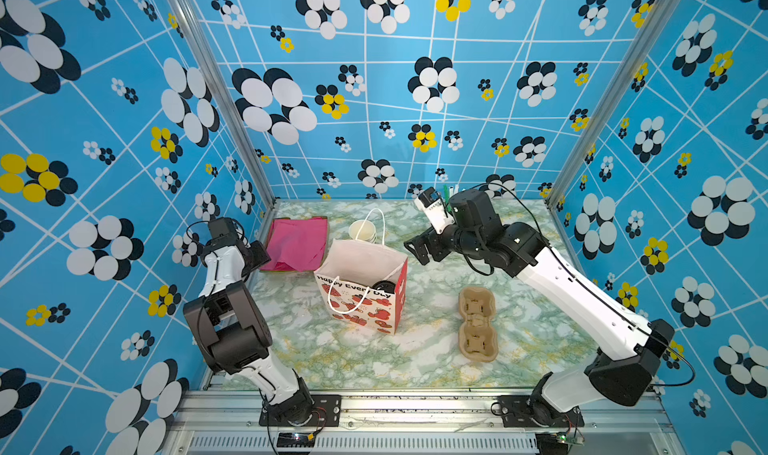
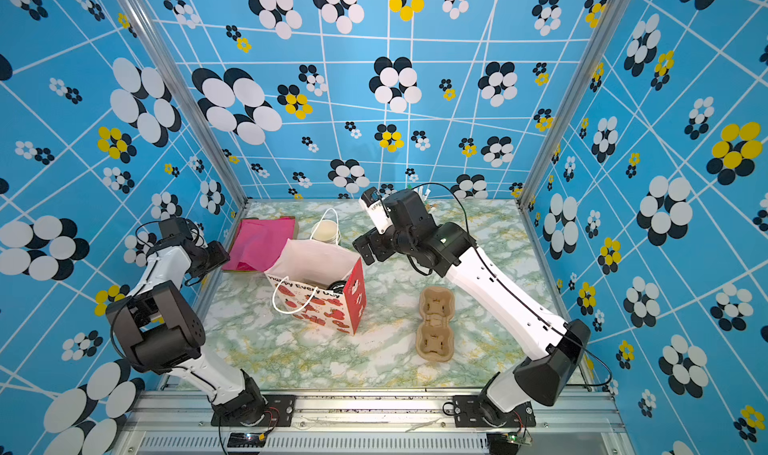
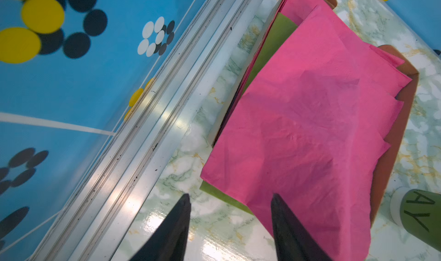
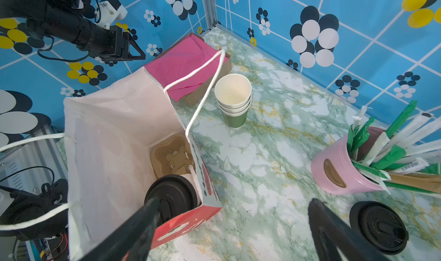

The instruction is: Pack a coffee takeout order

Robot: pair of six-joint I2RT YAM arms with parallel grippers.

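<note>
An upright paper bag with white rope handles stands open at mid-table. Inside it the right wrist view shows a black-lidded cup and a brown carrier. Pink napkins lie in a shallow cardboard box at the back left. Over the near left corner of that box, my left gripper hangs with its fingers apart and nothing between them. To the right of the bag, my right gripper is open and empty, above the table.
Stacked paper cups stand behind the bag. A pink pot of wrapped straws and a black lid are farther right. Another brown carrier lies at front right. The front middle of the table is clear.
</note>
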